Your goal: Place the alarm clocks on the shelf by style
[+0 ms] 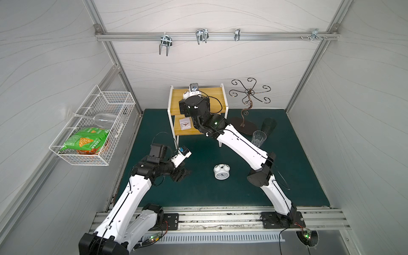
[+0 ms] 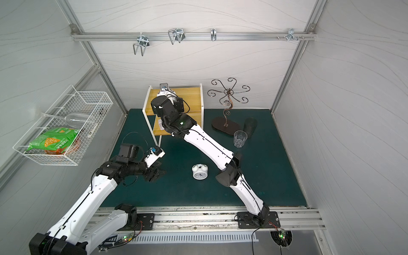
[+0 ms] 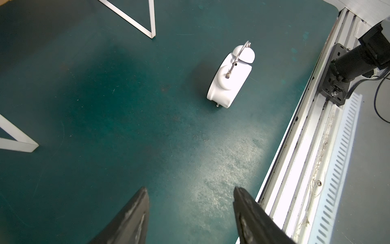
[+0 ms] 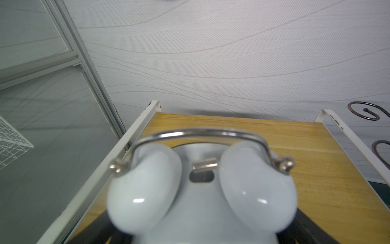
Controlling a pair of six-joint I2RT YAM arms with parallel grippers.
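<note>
A white twin-bell alarm clock (image 4: 203, 203) is at the top level of the wooden shelf (image 4: 251, 126), between the fingers of my right gripper, which stands open around it. A square pale clock (image 1: 185, 123) sits on the lower shelf board. A second white twin-bell clock (image 1: 221, 171) (image 3: 229, 77) stands on the mat at front centre. My left gripper is open above the mat, left of that clock, with nothing between its fingers.
A wire basket (image 1: 91, 157) with bags and a clear stemmed glass hangs at left. A metal stand (image 1: 242, 125), a glass (image 1: 258, 138) and a dark cup (image 1: 268, 126) stand right of the shelf. The front of the mat is mostly clear.
</note>
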